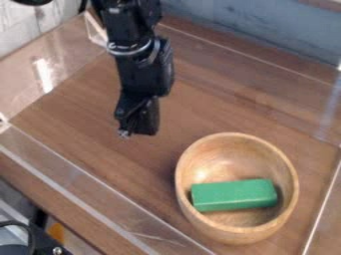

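The black robot arm hangs from the top left of the view, its gripper low over the wooden table, left of a wooden bowl. The gripper looks shut, with nothing seen between its fingers. A green block lies inside the bowl at the lower right.
The table is largely clear to the left and behind the bowl. Clear edging runs along its left and right sides. Part of a white object at the back left is hidden behind the arm.
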